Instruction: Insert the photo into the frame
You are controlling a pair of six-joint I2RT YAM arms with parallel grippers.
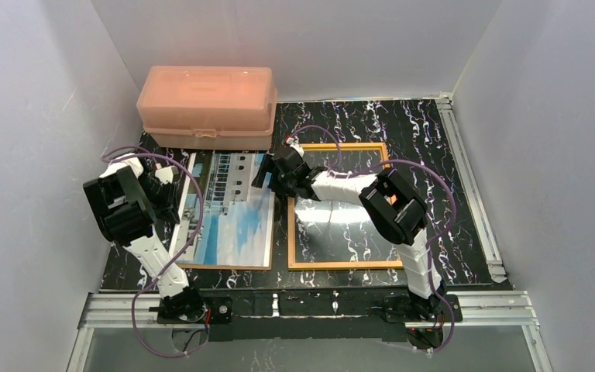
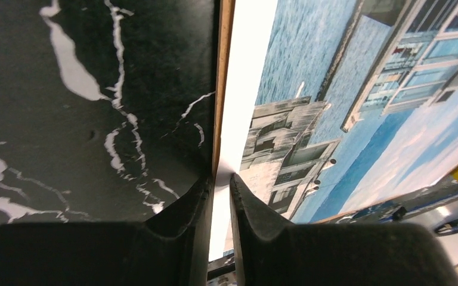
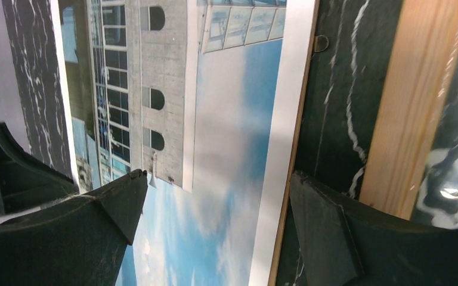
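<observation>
The photo (image 1: 240,225), a white-bordered print of a building and blue, cloudy sky on a thin board, lies left of the wooden frame (image 1: 291,232). At its left edge, in the left wrist view, my left gripper has the white border (image 2: 238,89) between two closely spaced fingertips; whether they press on it cannot be told. My right gripper is open at the photo's right side: one finger (image 3: 116,202) is over the picture, the other (image 3: 319,202) just beyond the board's brown edge. The frame lies flat, with marble pattern showing inside it.
A translucent orange box (image 1: 205,105) stands close behind the photo. A narrow strip of black marble table (image 1: 280,248) separates photo and frame. Open table (image 1: 434,186) lies right of the frame. Purple cables arch over both arms.
</observation>
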